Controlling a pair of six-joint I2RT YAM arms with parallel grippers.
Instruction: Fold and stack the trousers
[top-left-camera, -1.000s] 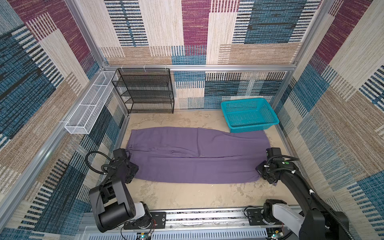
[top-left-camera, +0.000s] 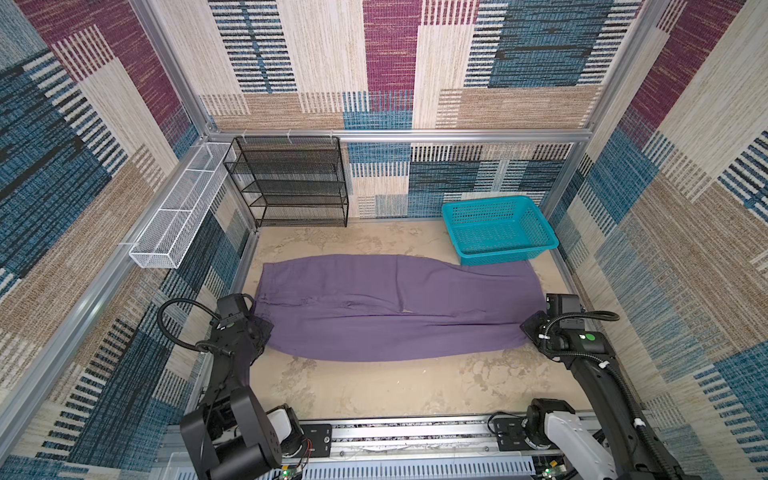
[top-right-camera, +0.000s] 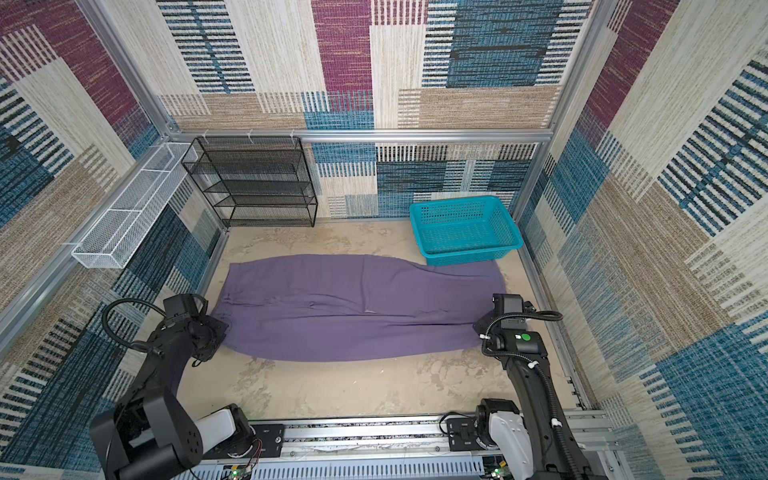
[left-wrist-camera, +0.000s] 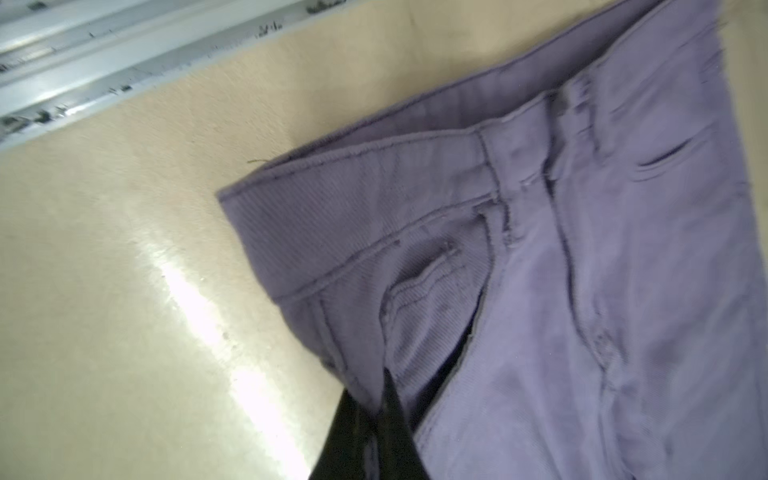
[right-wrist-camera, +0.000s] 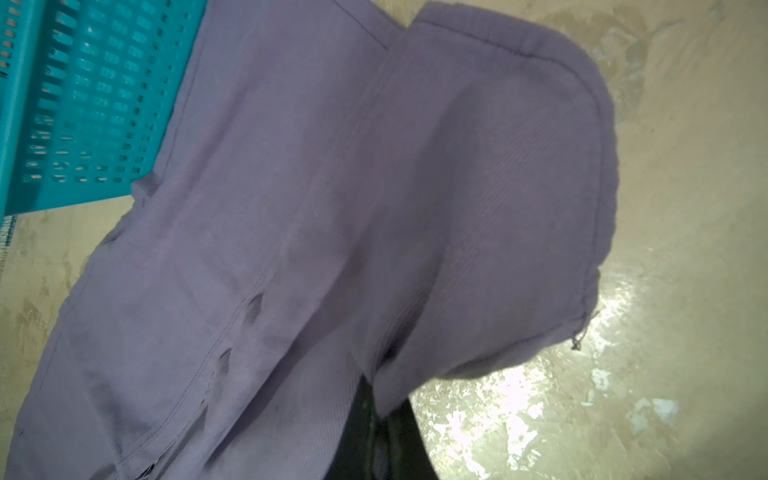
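Purple trousers (top-left-camera: 392, 304) lie spread across the table, waistband (left-wrist-camera: 336, 192) at the left end, leg hems (right-wrist-camera: 520, 48) at the right. My left gripper is shut on the trousers by the side pocket below the waistband, as the left wrist view shows. At the other end, my right gripper is shut on a gathered fold of the trouser leg near the hem, the leg's end flopped beside it. The overhead views show both grippers at the outer ends of the front half of the cloth.
A teal basket (top-left-camera: 500, 200) stands at the back right, against the trousers' rear edge. A black wire rack (top-left-camera: 288, 184) is at the back left, a white wire basket (top-left-camera: 176, 216) on the left rail. Bare table (top-left-camera: 392, 392) shows along the front.
Both grippers have moved outward and slightly away from the front, the right one more. The front edge of the trousers has drawn back slightly.
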